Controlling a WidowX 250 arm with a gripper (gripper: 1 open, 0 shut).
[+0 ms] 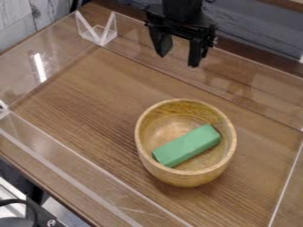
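My dark gripper [180, 44] hangs at the top centre of the camera view, above the back of the wooden table, open with nothing seen between its fingers. In the front right half a yellow round bowl [153, 142] holds a green block [187, 145], lying tilted diagonally on its bottom. The gripper is well behind the bowl, apart from it.
A clear plastic V-shaped piece [101, 28] stands at the back left by the table's edge. The wooden table [77, 106] is otherwise clear, with free room left of and behind the bowl. A dark cable lies at the bottom left corner.
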